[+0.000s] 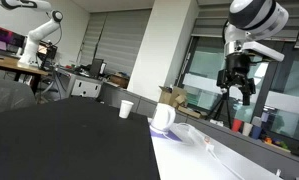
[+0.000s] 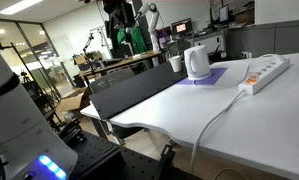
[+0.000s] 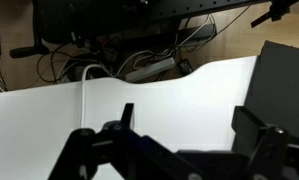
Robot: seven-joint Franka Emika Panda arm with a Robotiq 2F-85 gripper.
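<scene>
High above the white table [image 3: 179, 115] my gripper stands open, its two dark fingers wide apart with nothing between them. The gripper [image 1: 237, 92] also hangs at the upper right of exterior view 1, well clear of everything on the table. A white kettle [image 2: 197, 62] stands upright on a purple mat [image 2: 215, 73]; in exterior view 1 the kettle [image 1: 163, 118] is near the middle. Behind it is a pale cup [image 2: 176, 64], which shows as a white cup [image 1: 125, 109] beyond the black surface. Neither kettle nor cup appears in the wrist view.
A white power strip [image 2: 266, 75] lies on the table, its cable running along the tabletop towards the near edge. A black surface [image 2: 127, 92] covers part of the table. Bare white tabletop [image 2: 179, 110] lies in front of the kettle. Cables and a dark frame [image 3: 169, 25] lie past the table's edge.
</scene>
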